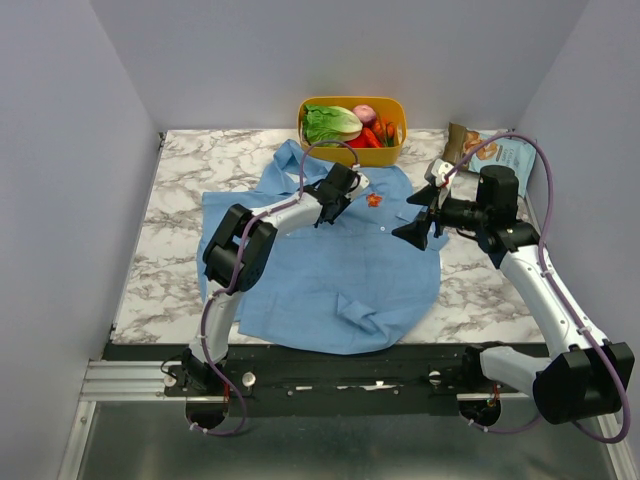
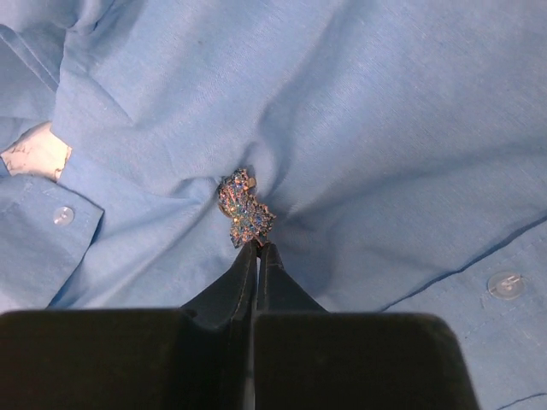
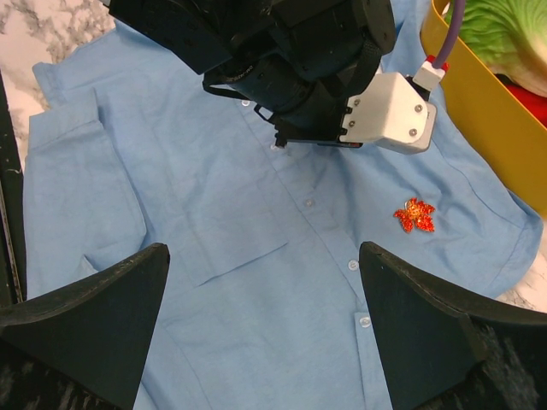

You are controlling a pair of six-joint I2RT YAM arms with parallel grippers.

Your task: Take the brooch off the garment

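A blue shirt (image 1: 330,270) lies spread on the marble table. In the left wrist view a glittery multicoloured brooch (image 2: 244,207) rests on puckered fabric. My left gripper is shut, its tips right at the brooch's lower end; whether they pinch any of it I cannot tell. In the top view this spot is hidden under the left arm. A red flower-shaped piece (image 3: 416,214) lies on the shirt to the right. My right gripper (image 1: 418,228) hangs open over the shirt's right side, nothing between its fingers.
A yellow bin (image 1: 353,154) of vegetables stands behind the shirt. A packet (image 1: 500,150) lies at the back right. Bare marble (image 1: 170,210) shows at the left, and grey walls surround the table.
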